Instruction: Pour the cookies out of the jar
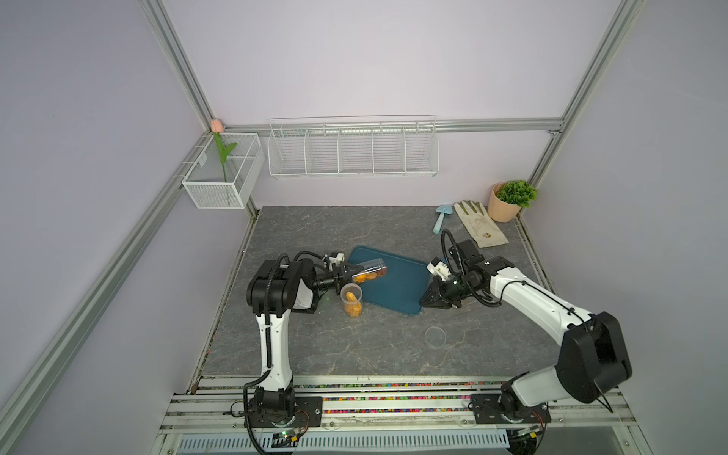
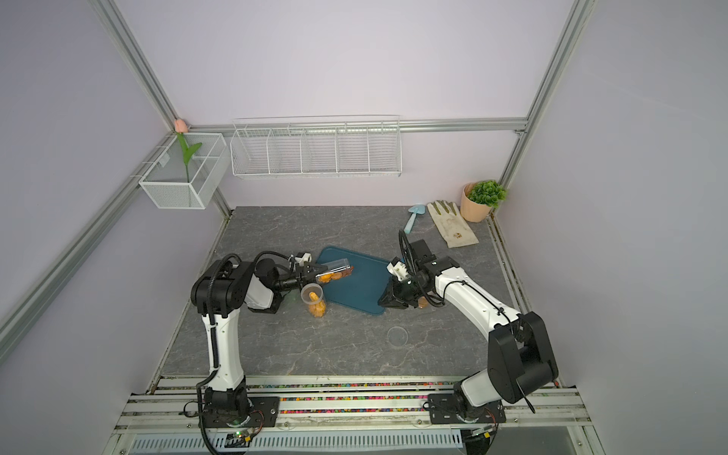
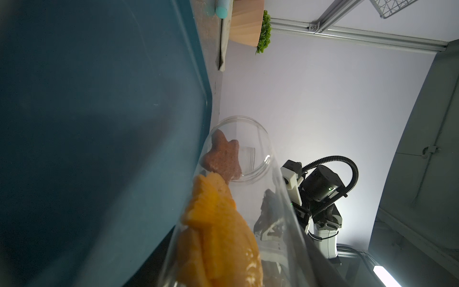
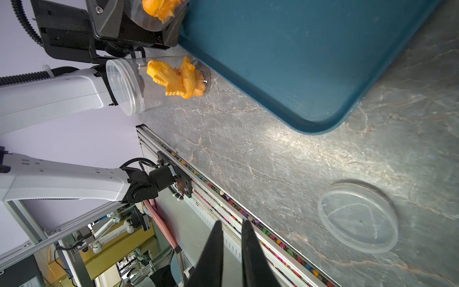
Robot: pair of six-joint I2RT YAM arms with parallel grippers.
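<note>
My left gripper [image 1: 339,274] is shut on a clear jar [image 1: 370,269], lying tilted on its side above the blue tray [image 1: 398,295]. In the left wrist view orange cookies [image 3: 215,239] and a brown star cookie [image 3: 221,157] show inside it. A second jar [image 1: 351,302] with orange cookies stands on the table at the tray's near left. My right gripper is at the tray's right end, its fingers close together; whether anything is between them is unclear. A clear lid [image 4: 357,217] lies on the table in front of the tray.
A potted plant [image 1: 517,195], a glove [image 1: 479,226] and a light blue tool [image 1: 441,216] lie or stand at the back right. Wire baskets [image 1: 352,151] hang on the back wall. The back left and front middle of the table are mostly clear.
</note>
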